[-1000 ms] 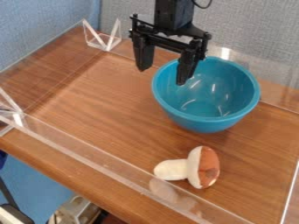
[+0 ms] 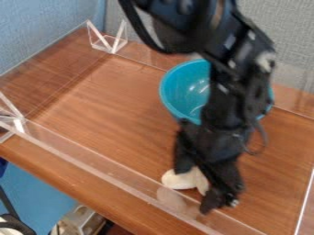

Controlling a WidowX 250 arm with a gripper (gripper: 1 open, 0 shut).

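Observation:
My black gripper (image 2: 203, 174) is lowered over a pale mushroom-like toy (image 2: 179, 179) near the front right of the wooden table, open, its fingers around the toy and hiding most of it. Behind the arm, a blue bowl (image 2: 181, 87) is partly hidden.
The left and middle of the wooden table (image 2: 86, 110) are clear. Clear plastic edging runs along the front and right. A clear plastic corner piece (image 2: 108, 37) stands at the back left.
My gripper has come forward and down from above the blue bowl to the toy, now covering much of it and part of the bowl.

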